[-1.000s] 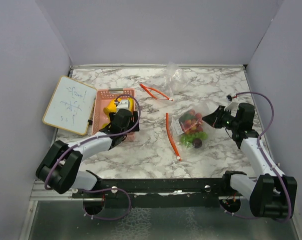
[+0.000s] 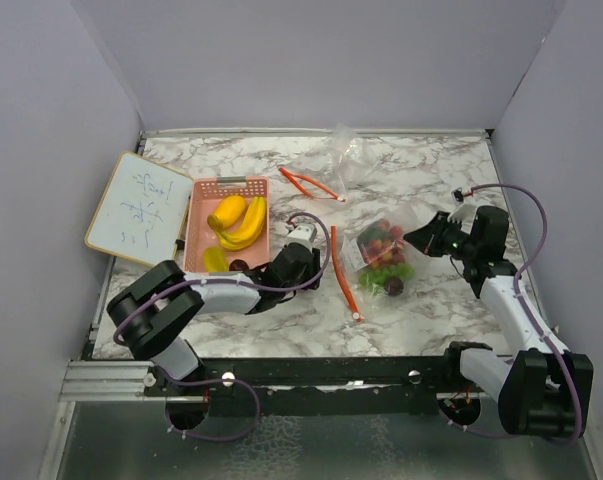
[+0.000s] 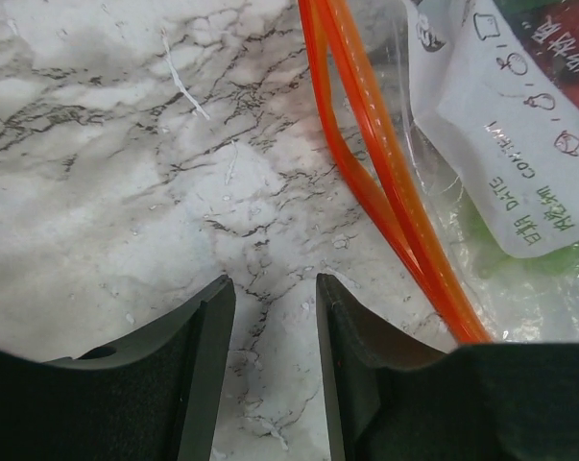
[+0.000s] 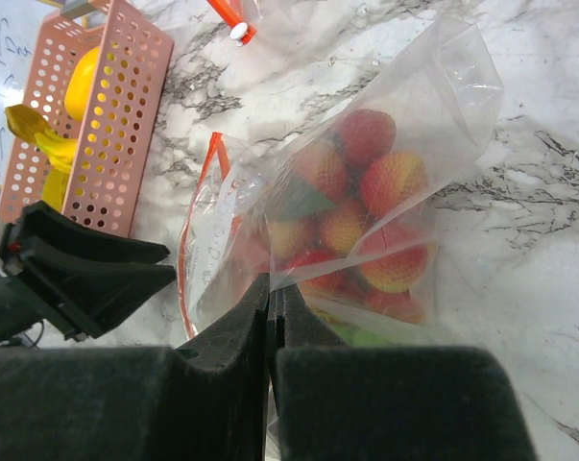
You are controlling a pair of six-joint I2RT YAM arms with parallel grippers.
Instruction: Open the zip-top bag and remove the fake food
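Note:
The zip top bag point(image 2: 386, 255) holds red, green and dark fake fruit, with its orange zip edge point(image 3: 395, 173) along the left side. My right gripper is shut at the bag's clear plastic; whether any is pinched cannot be made out. My left gripper hangs just left of the zip edge, above bare table, its two fingers apart in its wrist view with nothing visible between them.
A pink basket point(image 2: 196, 225) with bananas and other fake food stands left, beside a whiteboard point(image 2: 136, 210). An empty bag with orange zip point(image 2: 326, 170) lies at the back. Marble table shows around them.
My left gripper has moved right from over the basket to beside the bag's zip edge, uncovering the bananas. The right arm has not visibly moved.

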